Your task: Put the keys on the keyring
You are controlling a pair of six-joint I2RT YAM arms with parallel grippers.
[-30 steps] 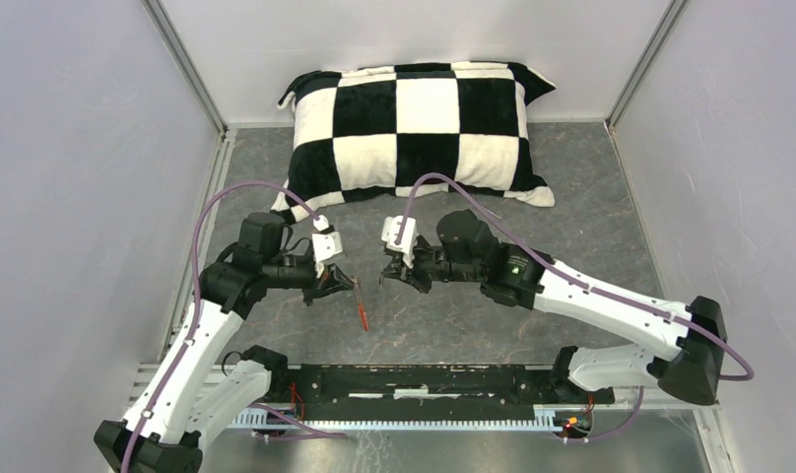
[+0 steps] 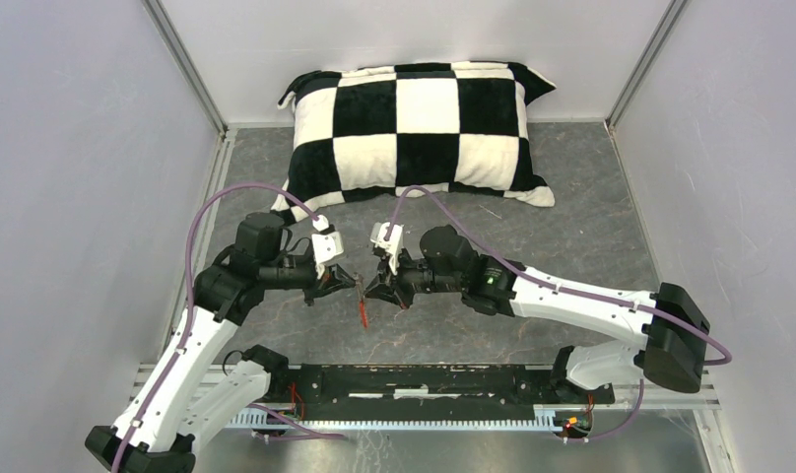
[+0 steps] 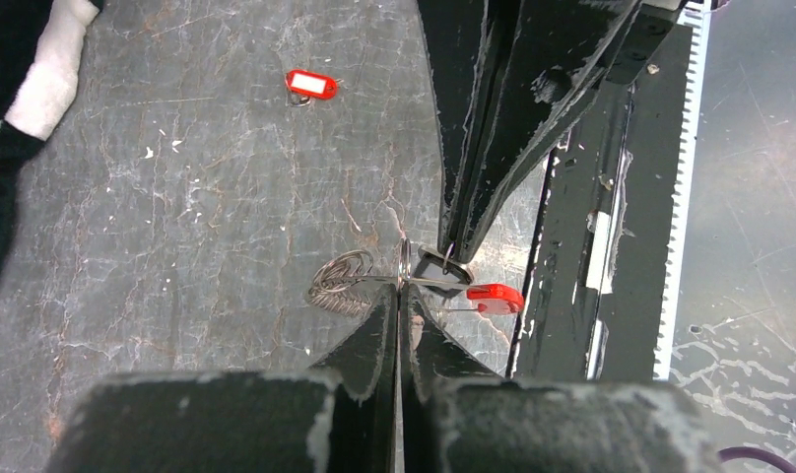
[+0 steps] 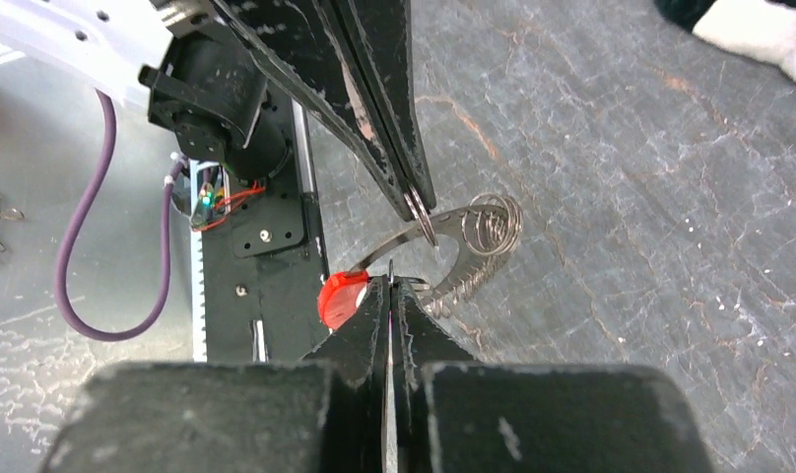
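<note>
My left gripper [image 2: 354, 281] is shut on a thin split ring, which stands upright at its tips in the left wrist view [image 3: 405, 258]. A key assembly with a red tag [image 3: 495, 298], a dark fob and a metal coil [image 3: 337, 279] hangs beside it; how they join is unclear. In the top view the red tag [image 2: 364, 313] hangs below the tips. My right gripper [image 2: 368, 292] is shut close by, its tips almost at the ring, with a small thin metal piece [image 4: 391, 271] showing at them.
Another red key tag [image 3: 310, 84] lies on the grey floor. A checkered cushion [image 2: 428, 133] fills the back. The black rail [image 2: 424, 379] runs along the front edge. Floor to the right is clear.
My right gripper has moved left and toward the front, closing in on the left gripper's tips. The left gripper has barely moved.
</note>
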